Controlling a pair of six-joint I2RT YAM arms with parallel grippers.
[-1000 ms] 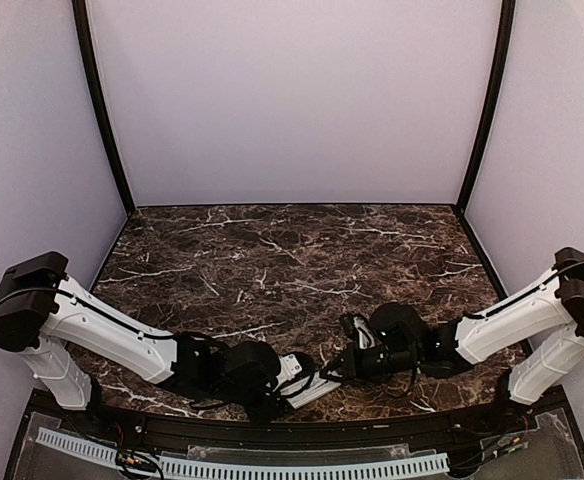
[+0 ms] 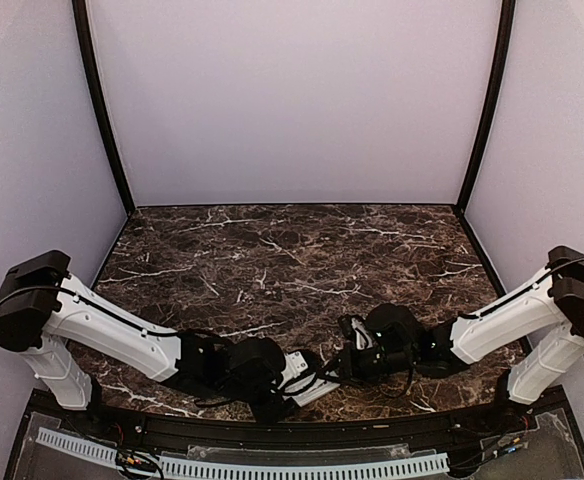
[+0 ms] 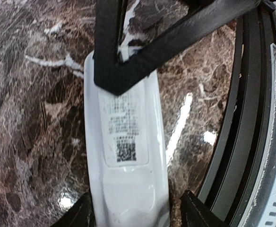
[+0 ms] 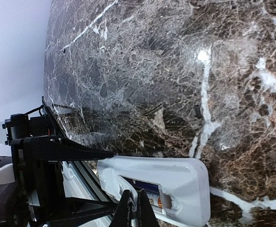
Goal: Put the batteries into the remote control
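The white remote control (image 3: 130,189) lies on the marbled table, a printed label (image 3: 125,127) with a square code on its back. In the right wrist view, a blue and orange battery (image 4: 150,189) shows inside the remote's open compartment. My left gripper is open around one end of the remote, a finger on each side and a gap along at least one side. The right gripper is shut, its fingertips low over the compartment beside a pale raised edge; no battery shows between them. Its dark fingers (image 3: 112,82) hide the remote's far part in the left wrist view.
The table's front edge has a dark rail (image 2: 272,428) and a white slotted strip (image 2: 305,468) close to both grippers. Behind the arms, the marbled table (image 2: 292,260) is clear. Both grippers are very close together over the remote.
My left gripper has shifted slightly to the right and away from the front edge. The right arm and the remote look nearly still.
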